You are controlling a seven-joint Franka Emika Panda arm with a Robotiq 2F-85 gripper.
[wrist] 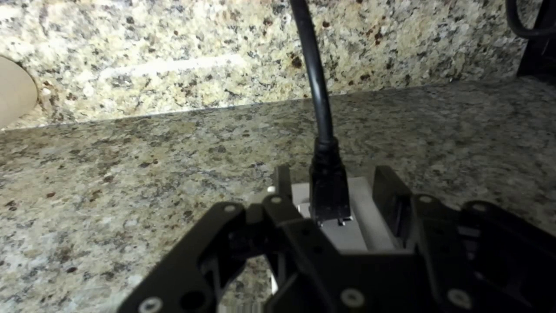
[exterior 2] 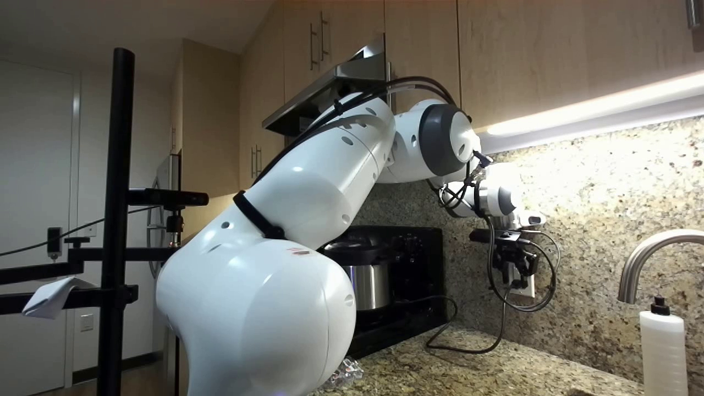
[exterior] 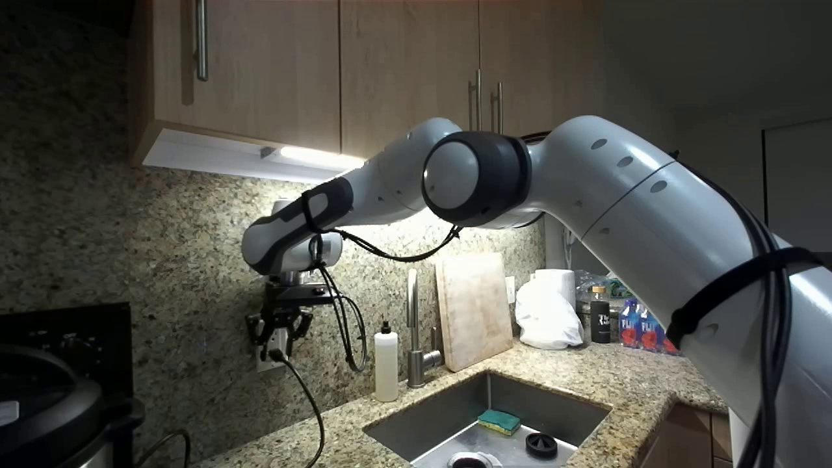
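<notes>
A black plug (wrist: 329,195) on a black cord (wrist: 318,88) sits in a white wall outlet (wrist: 376,219). My gripper stands open around the plug, one finger on each side. Gaps show between the plug and both fingers, so neither touches it. In exterior view 1 the gripper (exterior: 276,337) hangs at the wall just above the plug (exterior: 276,355), and the cord (exterior: 312,402) drops to the counter. Exterior view 2 has the gripper (exterior 2: 518,269) partly covering the outlet (exterior 2: 526,289).
Left of the arm stands a black pressure cooker (exterior: 47,413). A white bottle (exterior: 386,366), a faucet (exterior: 413,335) and a sink (exterior: 437,413) with a sponge (exterior: 499,422) lie to the right. Cabinets (exterior: 249,70) hang overhead. Loose cables (exterior: 351,335) dangle beside the wrist.
</notes>
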